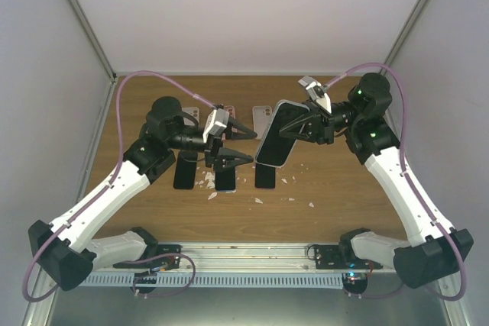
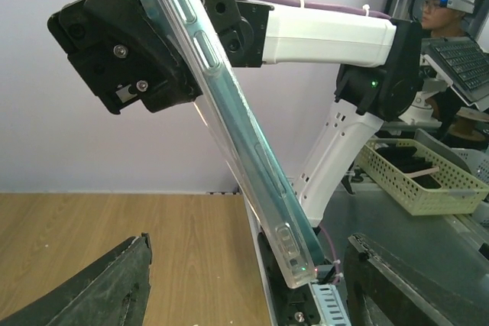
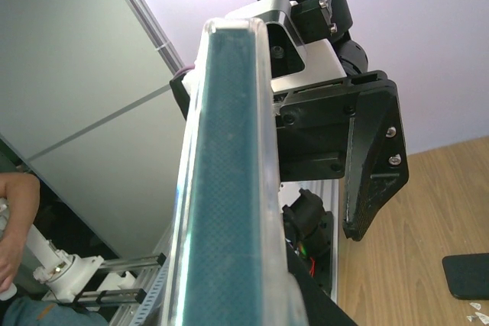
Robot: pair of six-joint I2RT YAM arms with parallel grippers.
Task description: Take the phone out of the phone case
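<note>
My right gripper (image 1: pixel 293 122) is shut on a black-screened phone (image 1: pixel 276 143) in its clear phone case (image 2: pixel 252 159), held tilted above the table. From the left wrist view the case is seen edge-on, slanting, with a teal phone edge inside it. The same case (image 3: pixel 270 188) fills the middle of the right wrist view, beside one of the right fingers (image 3: pixel 372 162). My left gripper (image 1: pixel 254 146) stands wide open, its fingertips level with the phone's left edge in the top view. In the left wrist view nothing is clamped between its fingers.
Several phones lie on the wooden table (image 1: pixel 336 188), among them a black phone (image 1: pixel 265 176) under the held one. Empty cases, including a clear case (image 1: pixel 261 116), lie farther back. White scraps (image 1: pixel 213 195) are scattered near the phones. The table's right side is clear.
</note>
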